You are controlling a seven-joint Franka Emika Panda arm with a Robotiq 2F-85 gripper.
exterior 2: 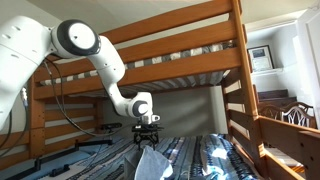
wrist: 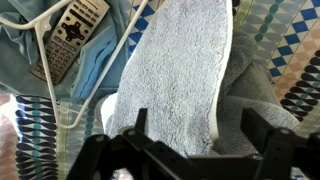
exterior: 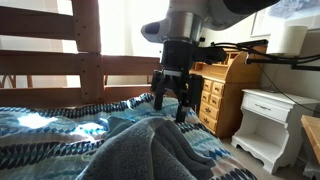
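A grey towel (exterior: 148, 150) lies bunched on the patterned bedcover, its top raised in a fold. In the wrist view the towel (wrist: 180, 60) fills the middle, with a pale hem running down its right part. My gripper (exterior: 169, 108) hangs just above the towel, pointing down, its fingers apart. From the wrist, the open gripper straddles the towel's hem, one finger on each side in the picture. Whether the fingertips touch cloth, I cannot tell. The second exterior view shows the towel (exterior 2: 148, 164) low under the gripper (exterior 2: 146, 138).
A white hanger (wrist: 48, 62), a remote control (wrist: 75, 38) and blue-grey cloth (wrist: 100, 55) lie left of the towel in the wrist view. The bunk's wooden rail (exterior 2: 150, 70) runs overhead. A white nightstand (exterior: 268, 122) and a wooden desk (exterior: 222, 95) stand beyond the bed.
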